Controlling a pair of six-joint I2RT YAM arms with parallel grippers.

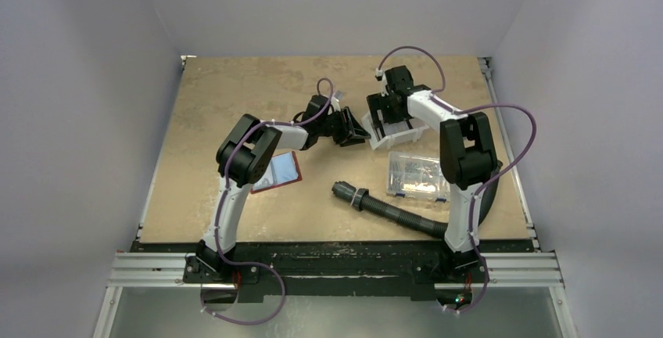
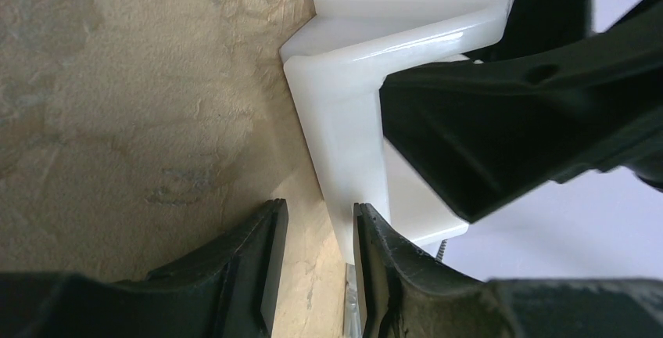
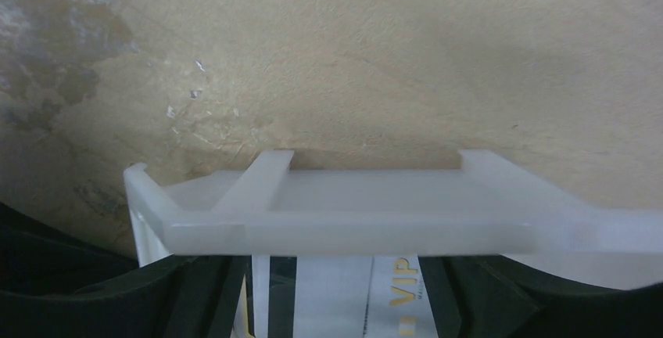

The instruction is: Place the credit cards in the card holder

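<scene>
A white basket stands at the right of the table, with cards inside partly hidden by my right arm. One silver card with gold VIP lettering shows below the basket's rim in the right wrist view, beside a dark one. My right gripper is over the basket, fingers apart on either side of the cards. At the basket's left end is my left gripper, partly open; the white wall runs down beside its right fingertip. A red-edged, pale blue folder, perhaps the card holder, lies open, partly under the left forearm.
A clear lidded case sits in front of the basket. A black ribbed hose lies across the front right. The table's left side is bare.
</scene>
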